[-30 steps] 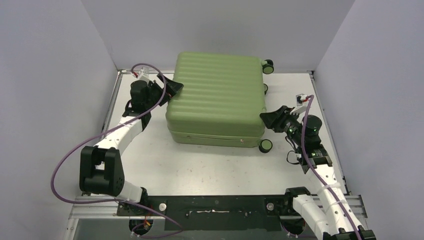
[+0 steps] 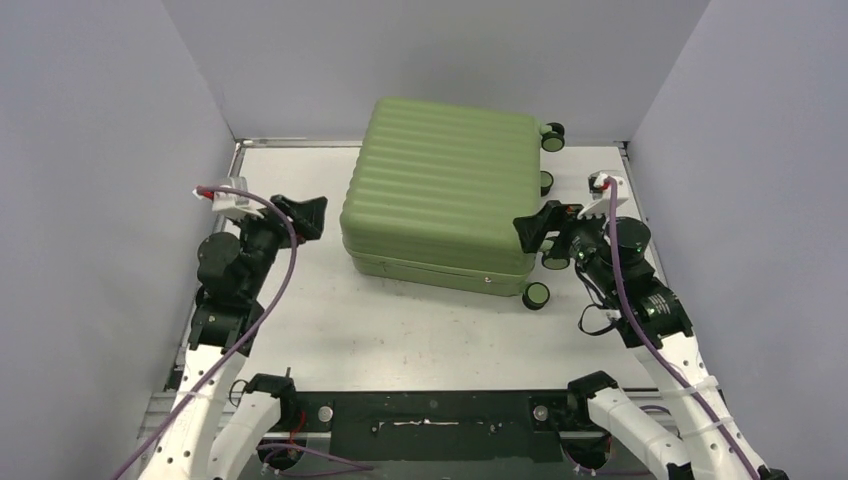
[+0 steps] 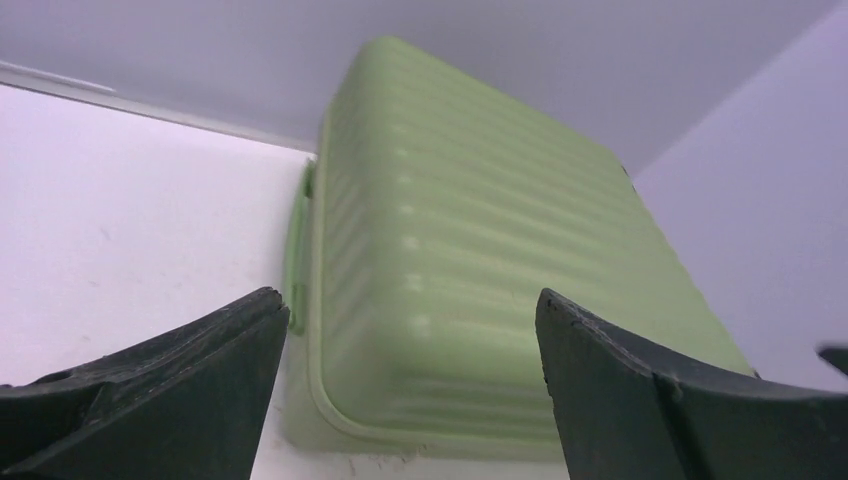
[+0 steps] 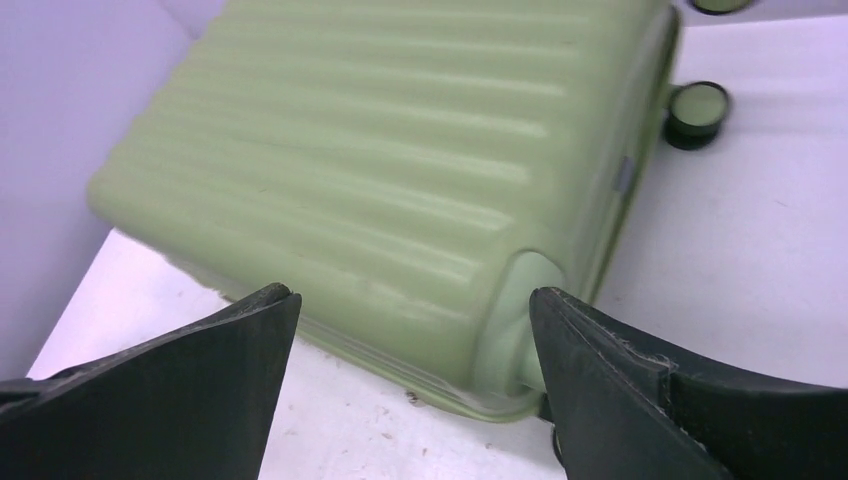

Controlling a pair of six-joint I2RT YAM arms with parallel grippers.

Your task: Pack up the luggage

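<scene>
A green ribbed suitcase [image 2: 445, 180] lies closed on its side on the white table, turned a little, with its wheels toward the right. My left gripper [image 2: 318, 220] is off the suitcase's left side, apart from it; its spread fingers [image 3: 170, 390] have nothing between them in the left wrist view. At the suitcase's front right corner is my right gripper [image 2: 525, 236], also open. In the right wrist view the suitcase corner [image 4: 500, 330] shows beyond and between the fingers; whether they touch it, I cannot tell.
Black wheels [image 2: 536, 296] stick out from the suitcase's right side, close to the right arm. Grey walls [image 2: 440, 50] stand behind and at both sides. The table's front part [image 2: 420, 345] is bare.
The suitcase shifted right and turned slightly clockwise. My left gripper has left its far left edge, coming back toward the front. The right gripper moved slightly.
</scene>
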